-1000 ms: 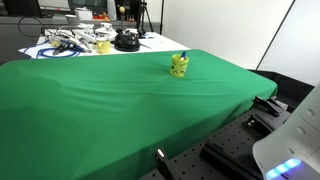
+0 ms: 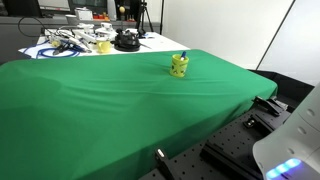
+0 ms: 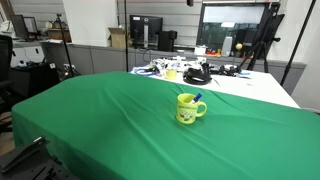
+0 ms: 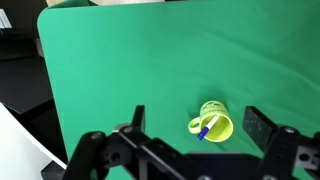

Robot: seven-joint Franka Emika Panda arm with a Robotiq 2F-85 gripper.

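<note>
A yellow-green mug (image 2: 179, 67) stands upright on the green table cover (image 2: 90, 105), a blue-and-white pen-like item (image 3: 196, 99) leaning in it. In the wrist view the mug (image 4: 214, 113) shows from above, its handle toward the lower left and the blue end of the pen-like item (image 4: 203, 132) over its rim. My gripper is open, its dark fingers wide apart on either side of the mug in that picture. They are above the table with nothing held. Neither exterior view shows the fingers.
White cables and yellow items (image 2: 60, 42) lie on a white table behind the green cover, beside a black device (image 2: 127, 40). Around the mug the green surface is clear. Part of a white arm (image 2: 292, 145) is at the right edge.
</note>
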